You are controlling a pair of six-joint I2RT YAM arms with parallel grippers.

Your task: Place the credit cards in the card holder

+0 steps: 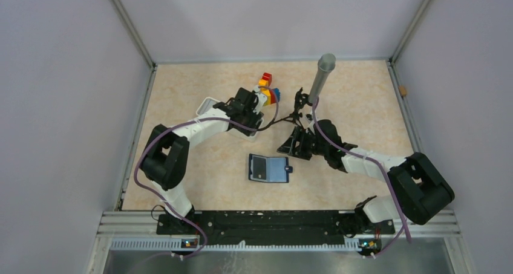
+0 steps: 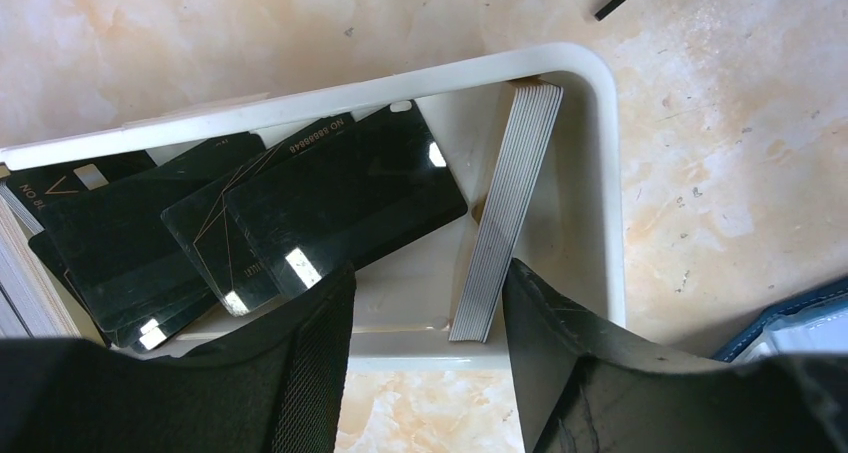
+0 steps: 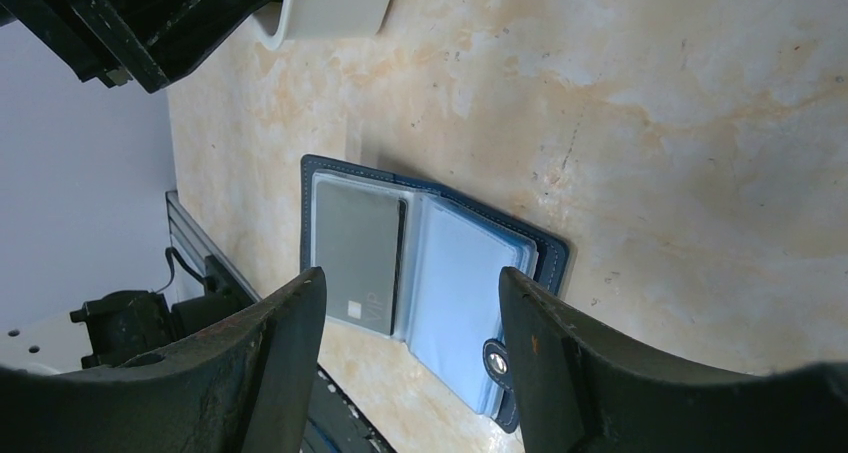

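Several black cards [image 2: 350, 188] lie overlapping inside a white tray [image 2: 612, 203], seen from the left wrist. A stack of pale-edged cards [image 2: 510, 208] leans on its edges near the tray's end. My left gripper is over the tray, part open; its right fingertip overlaps the lower part of that stack in view, and whether it touches cannot be told. The card holder [image 3: 460, 288] lies spread open on the table, with a dark card [image 3: 355, 253] in one clear pocket. Above the holder, my right gripper is open and empty.
Behind the left gripper stand colourful toy blocks [image 1: 266, 92]. A grey cylinder [image 1: 322, 77] on a dark stand rises near the right gripper. The table's right side is bare.
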